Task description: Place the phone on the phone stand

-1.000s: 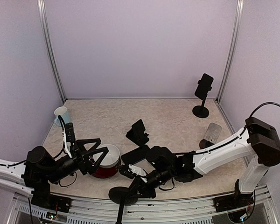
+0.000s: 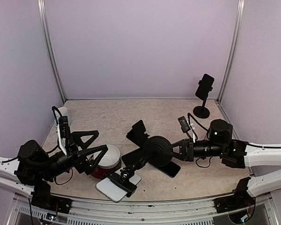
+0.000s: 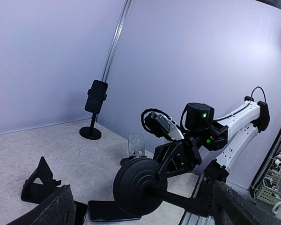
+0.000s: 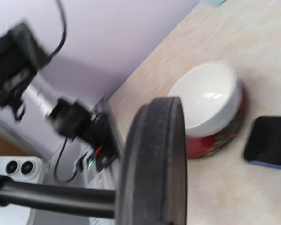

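My right gripper [image 2: 178,151] is shut on the round base of a black phone stand [image 2: 155,149], which it holds tilted on its side; a white phone [image 2: 107,190] is clamped in the holder at the pole's other end, in the top view's lower middle. In the right wrist view that phone [image 4: 16,167] shows its cameras. A dark phone [image 3: 113,211] lies flat beneath the held base. A small black folding stand [image 2: 137,132] stands farther back. My left gripper [image 2: 96,148] is open, above and beside the bowls.
A white bowl sits in a red bowl at the left. Another black stand with a dark phone [image 2: 204,87] stands back right. A clear stand [image 3: 136,144] is behind my right arm, and a mug [image 2: 62,114] at back left. The back middle is clear.
My right gripper has moved back and upward from the front edge, bringing the held stand with the white phone over the table. The left arm has shifted slightly.
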